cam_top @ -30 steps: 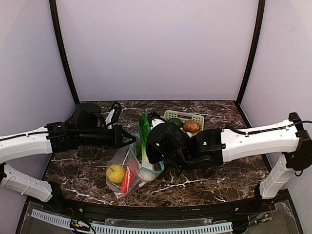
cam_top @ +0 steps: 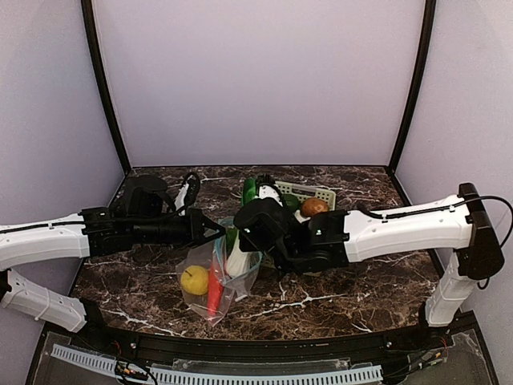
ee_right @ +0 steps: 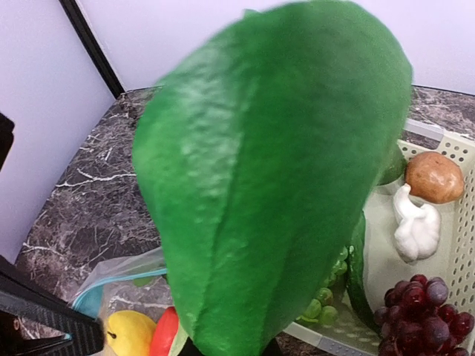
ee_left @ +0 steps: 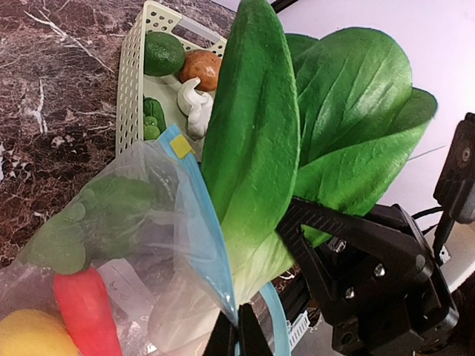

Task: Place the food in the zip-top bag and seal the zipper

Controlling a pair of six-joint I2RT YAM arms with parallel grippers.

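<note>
The zip bag point(cam_top: 200, 297) holds a yellow fruit point(cam_top: 194, 280), a red item point(cam_top: 214, 290) and green food. My left gripper is shut on the bag's blue zipper edge point(ee_left: 194, 189). My right gripper is shut on a leafy bok choy point(ee_right: 267, 170), held upright at the bag's mouth; its white stalk point(cam_top: 238, 261) is inside the opening and its leaves stick up above it.
A perforated basket point(ee_right: 453, 222) behind the bag holds an avocado point(ee_left: 164, 52), a brown round item point(ee_right: 434, 177), garlic point(ee_right: 415, 226), red grapes point(ee_right: 419, 319) and green items. The table point(cam_top: 136, 297) is clear at the left.
The bok choy and my right gripper have shifted slightly over the last second, with the leaves now further back and slightly further right. My left gripper has moved little.
</note>
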